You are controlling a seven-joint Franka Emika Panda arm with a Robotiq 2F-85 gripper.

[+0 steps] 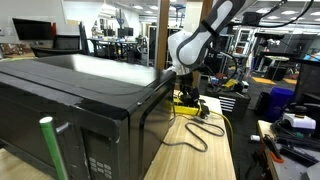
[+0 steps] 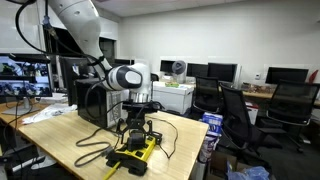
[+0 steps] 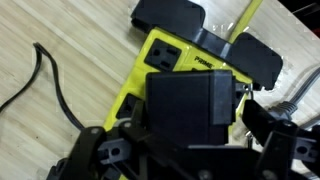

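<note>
A yellow power strip [image 3: 160,62] with black end pieces lies on the wooden table. In the wrist view, a black block-shaped adapter [image 3: 188,105] sits over the strip and hides part of its sockets. My gripper has its fingers on either side of this adapter. They stand apart, with a narrow gap showing at the right side; contact on the left is unclear. Exterior view 2 shows the gripper [image 2: 137,128] low over the strip [image 2: 133,158]. The arm and gripper partly cover the strip in exterior view 1.
A large black box-like appliance [image 1: 95,105] stands beside the arm. A dark cable [image 1: 200,130] loops across the table near the strip, and a thin black cord [image 3: 55,85] lies left of it. Bare tabletop [image 1: 190,165] shows in front.
</note>
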